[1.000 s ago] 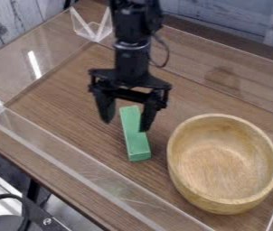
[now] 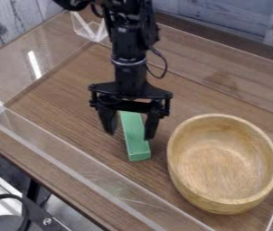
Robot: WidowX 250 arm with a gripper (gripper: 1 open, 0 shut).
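A black robot arm hangs from the top centre, its gripper (image 2: 128, 122) open, with one finger on each side of a green rectangular block (image 2: 138, 149). The block lies lengthwise on the wooden surface, its upper end partly hidden by the gripper. Whether the fingers touch it cannot be told from this view.
A large round wooden bowl (image 2: 221, 164) stands to the right of the block. The wooden table (image 2: 61, 99) is clear to the left and behind at the right. Clear strips run along the left and front edges, and walls stand at the back.
Over the last second the gripper has turned and moved slightly toward the viewer, coming over the green block. The block and bowl look unmoved.
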